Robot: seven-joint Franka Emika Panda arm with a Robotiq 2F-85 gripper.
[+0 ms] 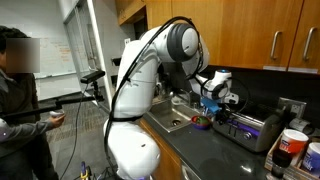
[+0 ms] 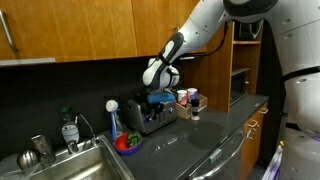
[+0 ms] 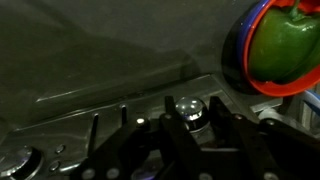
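Note:
In the wrist view my gripper is at the edge of a dark appliance (image 3: 75,125) with slots and round fittings. Its fingers look closed around a round, shiny knob-like piece (image 3: 192,107), though the dim light hides the exact contact. Exterior view 2 has the gripper (image 2: 152,103) low over the same silver appliance (image 2: 150,120), against the back wall. A red bowl (image 3: 262,72) holding a green pepper (image 3: 283,45) sits beside the appliance; its blue outer edge shows.
A sink (image 2: 85,165) lies beyond the bowl, with a clear bottle (image 2: 70,132) behind it. Several cups (image 1: 291,142) stand by a wooden box (image 1: 284,165) on the other side. The dark counter (image 1: 215,155) in front is mostly bare.

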